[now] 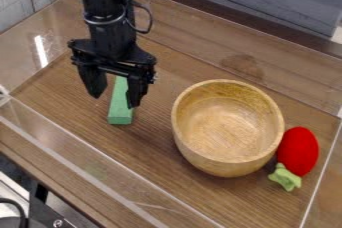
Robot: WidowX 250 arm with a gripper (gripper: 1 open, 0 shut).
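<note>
My black gripper (111,84) is low over a green bar (122,113) on the wooden table, left of centre, with fingers spread to either side of the bar's upper part. Whether it touches the bar cannot be told. A tan wooden bowl (227,124) sits to the right. A red object (298,150) with a green piece (285,179) at its lower end lies at the far right.
The back of the table (214,27) is clear, as is the front middle. A black cable shows at the bottom left corner.
</note>
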